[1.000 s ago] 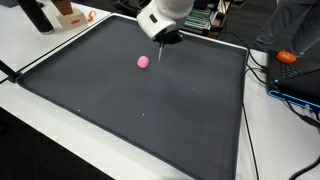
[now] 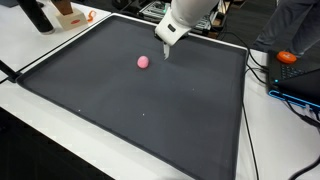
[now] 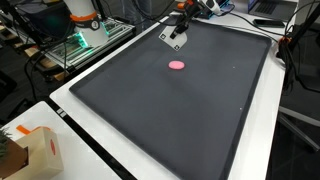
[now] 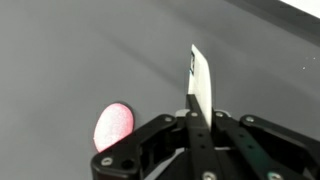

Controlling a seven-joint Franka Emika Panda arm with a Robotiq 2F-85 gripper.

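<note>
A pink oval piece [image 2: 143, 62] lies on the dark grey board; the wrist view shows the same pink piece [image 4: 114, 127] left of my fingertips, apart from them. My gripper is shut on a thin white card [image 4: 202, 78], seen almost edge-on there with a small dark mark. From exterior view 2 the white card [image 3: 173, 38] shows its broad face, hanging tilted from the gripper behind the pink piece. Whether its lower edge touches the board I cannot tell.
The dark board [image 2: 130, 105] is bare over most of its front and middle, with a white table around it. An orange object [image 2: 287, 57] and a dark device [image 2: 291, 84] stand off its right side. A light box [image 3: 45, 155] is at the front left in exterior view 2.
In exterior view 1 my gripper has shifted a little to the right and turned, and the white card shows more of its face. The pink piece has stayed put.
</note>
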